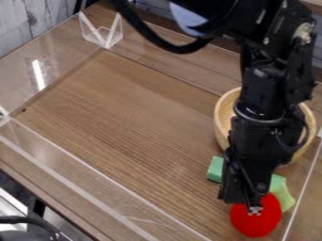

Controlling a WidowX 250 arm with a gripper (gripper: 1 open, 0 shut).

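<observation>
My black gripper (246, 188) reaches down at the right of the camera view, its tips just above a red round object (255, 218) near the bottom edge; whether it is open or shut I cannot tell. A green block (216, 169) lies behind the fingers, with a paler green piece (281, 196) to the right. A tan bowl (227, 108) stands further back, largely hidden by the arm.
Bare wooden table (120, 127) fills the left and middle. A clear plastic container (101, 28) sits at the far back left. Cables run at the lower left edge.
</observation>
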